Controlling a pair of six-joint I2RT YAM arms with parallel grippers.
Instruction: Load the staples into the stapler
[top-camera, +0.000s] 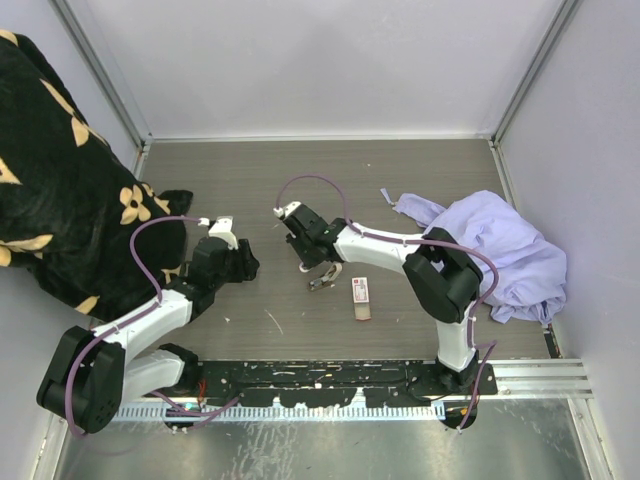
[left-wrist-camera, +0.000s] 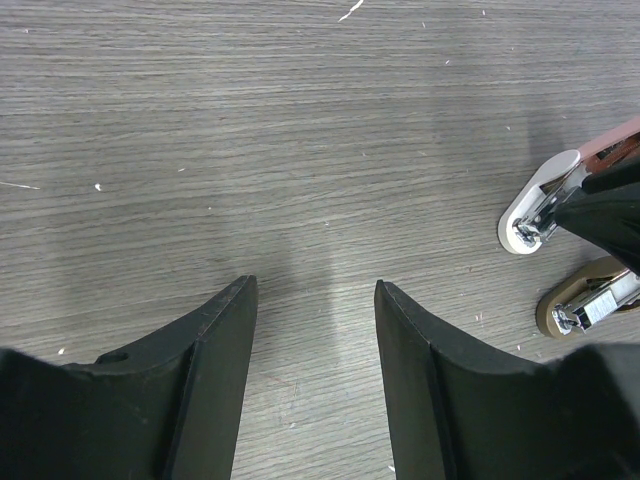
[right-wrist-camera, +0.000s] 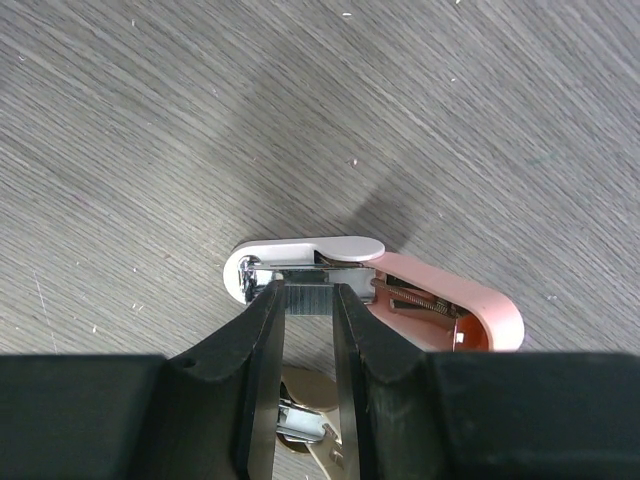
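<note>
In the right wrist view, a pink and white stapler (right-wrist-camera: 455, 290) lies on the table with its top folded back and its metal channel exposed. My right gripper is shut on a short grey strip of staples (right-wrist-camera: 308, 301), held at the fingertips over that channel. I cannot tell whether the strip touches the metal. The left wrist view catches the stapler's white end (left-wrist-camera: 516, 222) beside the right gripper's dark fingers. Off to the left, my left gripper stands open above bare table, nothing between its fingers.
Close beside the pink stapler lies a brown, opened stapler (top-camera: 324, 278). A small red and white box (top-camera: 361, 290) sits to its right. Lavender cloth (top-camera: 490, 250) lies crumpled at far right, a dark flowered blanket (top-camera: 70, 170) at left. The back of the table is clear.
</note>
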